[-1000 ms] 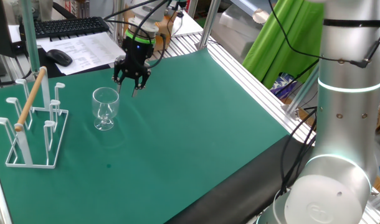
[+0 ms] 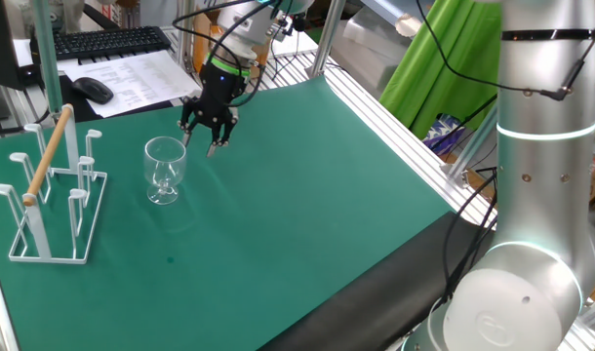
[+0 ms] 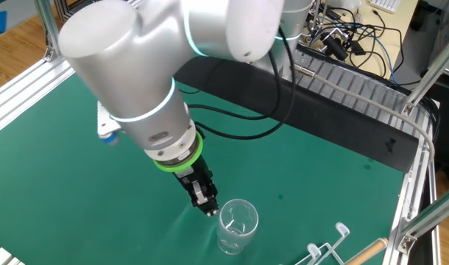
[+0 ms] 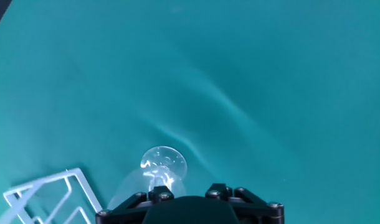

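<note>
A clear stemmed glass (image 2: pixel 165 166) stands upright on the green table, with nothing in it that I can see. My gripper (image 2: pixel 199 148) is open beside it, fingers apart and pointing down, on the side away from the white rack. Exterior view 2 has the gripper tip (image 3: pixel 212 213) close to the rim of the glass (image 3: pixel 238 224); whether they touch cannot be told there. From the wrist, the round foot of the glass (image 4: pixel 164 162) shows just ahead of the gripper's dark knuckles, while the fingertips are out of sight.
A white cup rack (image 2: pixel 59 260) with a wooden handle stands at the left of the table, its hooks upright. Papers (image 2: pixel 137 86), a mouse (image 2: pixel 93 90) and a keyboard (image 2: pixel 107 41) lie beyond the table's far edge. The table's middle and right are bare.
The arm above the gripper has tilted, its wrist swinging to the right in exterior view 1, while the fingertips have barely shifted. Glass and rack have stayed in place.
</note>
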